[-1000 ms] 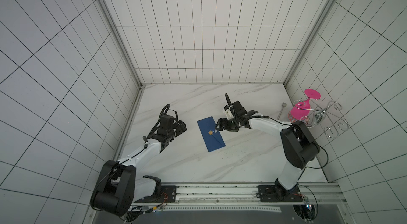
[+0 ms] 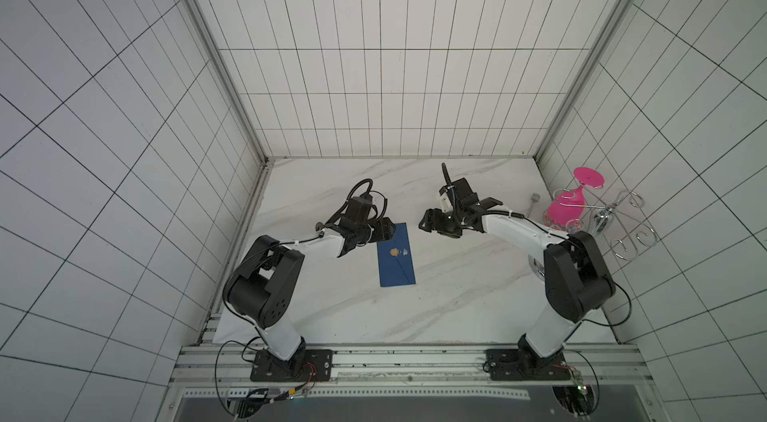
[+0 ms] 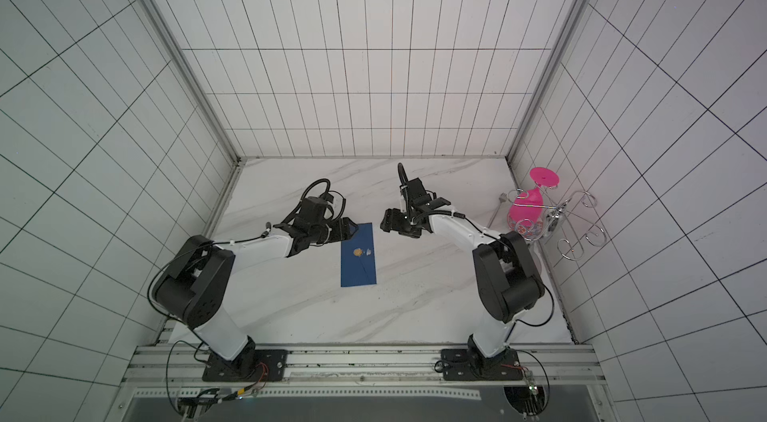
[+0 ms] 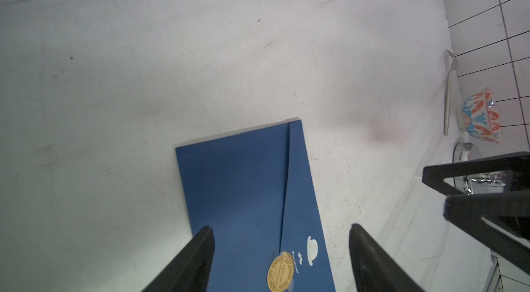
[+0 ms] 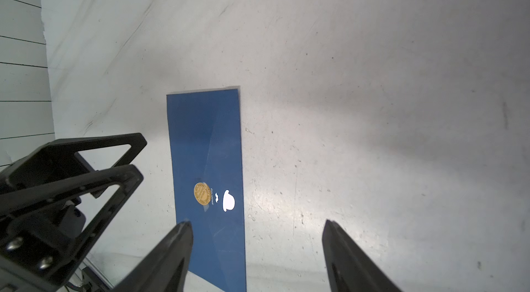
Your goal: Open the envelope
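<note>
A blue envelope (image 2: 397, 266) lies upright-oriented on the white marble table (image 2: 319, 302), with a gold seal and small white markings; a flap edge runs along it in the left wrist view. My left gripper hangs over the envelope's far end, fingers apart with nothing between them. My right gripper is to the right of the envelope, above bare table at its edge, fingers also apart and empty.
At the right edge stand a pink object (image 2: 569, 205) with a metal rack (image 2: 643, 234), a patterned cup (image 4: 479, 115) and a metal utensil (image 4: 448, 93). The back and front of the table are clear.
The envelope has turned straighter. My left gripper has moved right and back over it; my right gripper, earlier over the envelope, has shifted back and to the right.
</note>
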